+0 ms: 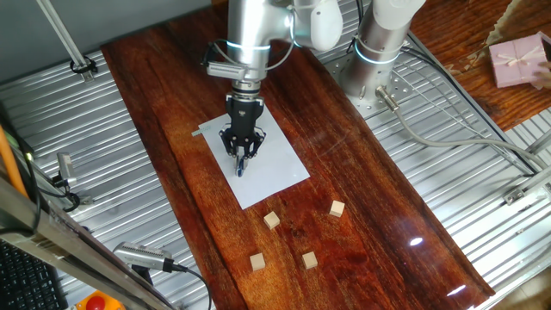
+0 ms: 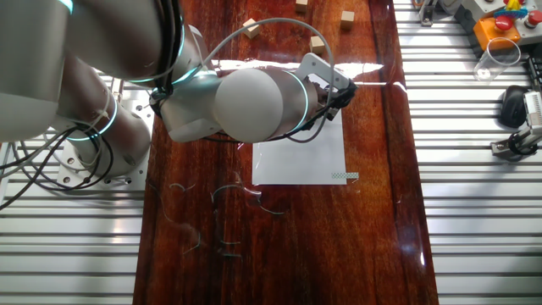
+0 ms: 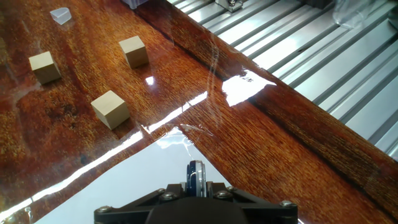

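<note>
A white sheet of paper point(image 1: 274, 164) lies flat on the dark red-brown wooden table, and no marks show on its visible part. Over it my gripper point(image 1: 241, 159) points down, its fingers closed on a slim dark blue and silver object point(image 1: 239, 170), perhaps a pen. In the wrist view this pen-like object point(image 3: 196, 178) stands upright between the fingers, its lower end hidden. Whether it touches the paper is unclear. In exterior view 2 the arm covers part of the sheet point(image 2: 296, 165) and hides the fingertips.
Several small wooden blocks lie apart beyond the sheet, including one block point(image 1: 272, 220) close to its corner and another block point(image 1: 337, 208) to the right. A clear plastic piece point(image 3: 61, 15) shows past the blocks in the wrist view. The table's right front area is bare.
</note>
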